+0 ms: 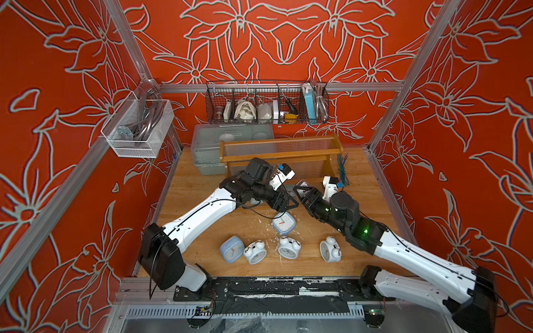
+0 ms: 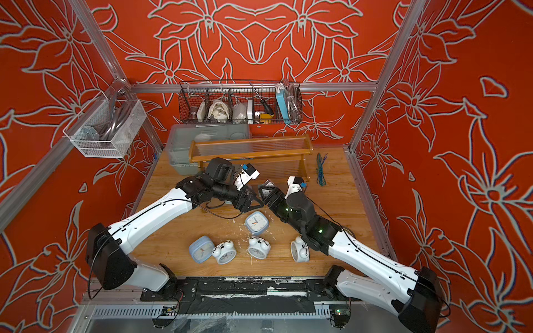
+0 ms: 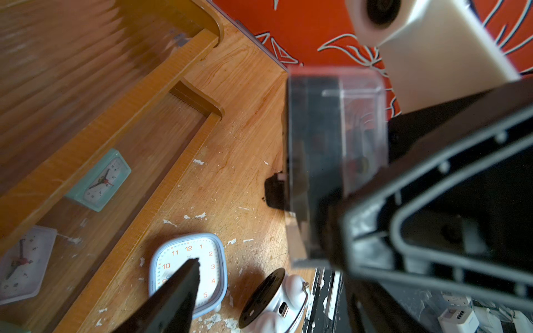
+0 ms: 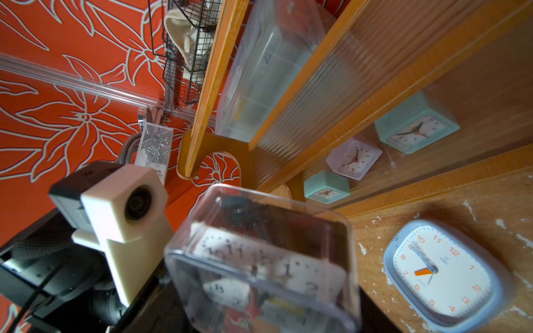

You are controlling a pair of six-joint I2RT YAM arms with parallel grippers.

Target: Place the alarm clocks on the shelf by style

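My right gripper (image 2: 267, 194) is shut on a clear-cased square alarm clock (image 4: 261, 266), raised in front of the wooden shelf (image 1: 280, 141). My left gripper (image 1: 283, 199) hangs open just left of that clock, nothing seen held. Small square mint clocks (image 4: 416, 127) and a pink clock (image 4: 355, 158) sit on the shelf's lower level. A blue square clock (image 1: 283, 222) lies face up below the grippers. Along the front are another blue clock (image 1: 232, 249) and several white twin-bell clocks (image 1: 288, 248).
A grey plastic bin (image 1: 205, 144) stands behind the shelf's left end. A green wire bundle (image 2: 321, 169) lies right of the shelf. Wire baskets (image 1: 266, 105) hang on the back wall and at the left. Bare wood is free at both sides.
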